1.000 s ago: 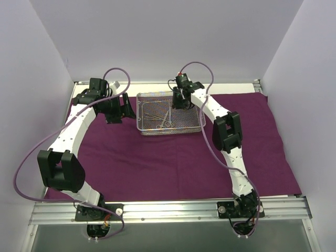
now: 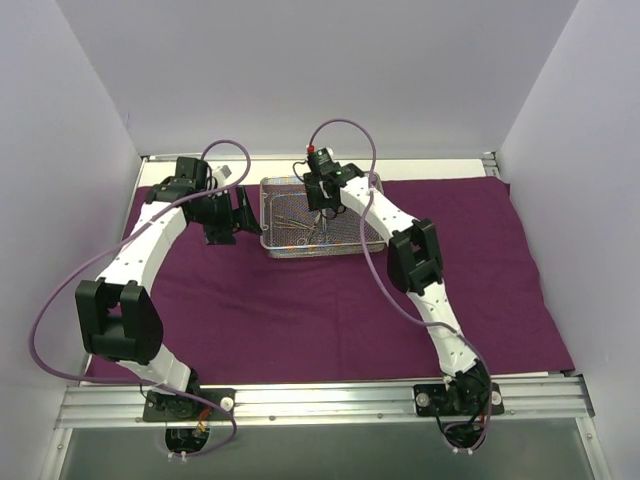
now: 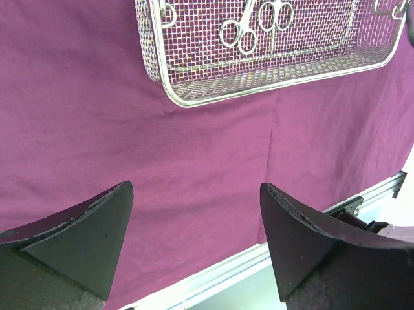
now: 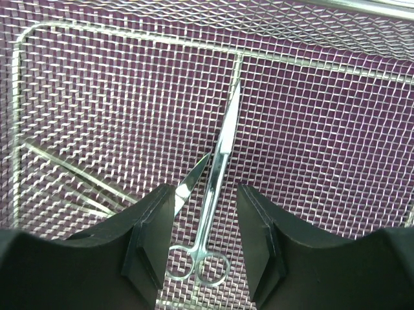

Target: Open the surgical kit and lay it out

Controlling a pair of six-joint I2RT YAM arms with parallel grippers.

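The wire-mesh basket (image 2: 292, 254) holds several thin metal instruments on its floor. In the right wrist view, long silver scissors (image 4: 212, 190) lie between the fingers of my right gripper, which is open over the basket and grips nothing. A second blade (image 4: 192, 179) crops up just left of them, partly behind a finger. Slim rods (image 4: 77, 173) lie farther left. Two ringed tools, scissors (image 3: 240, 28) and another pair (image 3: 275, 15), show in the left wrist view. My left gripper stands open and empty over the cloth, left of the basket.
Purple cloth (image 2: 250, 320) covers the table, bare in front of the basket and on the right. The basket's raised rim (image 3: 226, 96) surrounds the tools. Grey walls (image 2: 300, 80) close off the back and sides.
My right gripper has travelled left across the basket, from its right part to above the instruments in the middle. The left arm has shifted only slightly, a little forward and right.
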